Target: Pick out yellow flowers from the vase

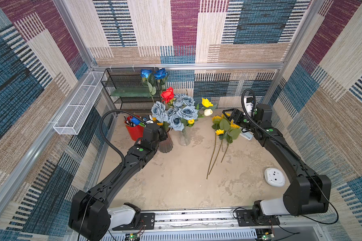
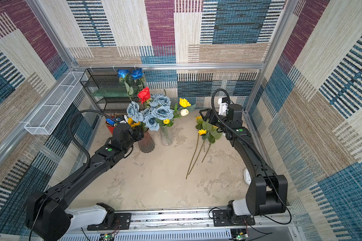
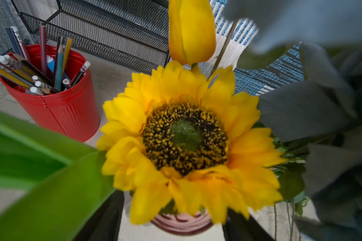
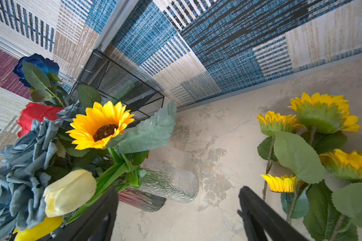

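My left gripper (image 1: 160, 134) is at the dark ribbed vase (image 1: 165, 145). In the left wrist view a yellow sunflower (image 3: 189, 176) fills the middle, with both fingers partly hidden beneath it and a yellow tulip (image 3: 192, 28) behind. Whether they grip the stem is hidden. A glass vase (image 2: 166, 136) holds blue roses, a white tulip and a yellow sunflower (image 4: 100, 124). My right gripper (image 2: 205, 113) stands open at the right, above several sunflowers (image 4: 317, 114) lying on the table.
A red pencil cup (image 3: 56, 112) is at the back left, near a black mesh rack (image 1: 124, 92). A white round device (image 1: 274, 176) lies at the right front. The front middle of the table is clear.
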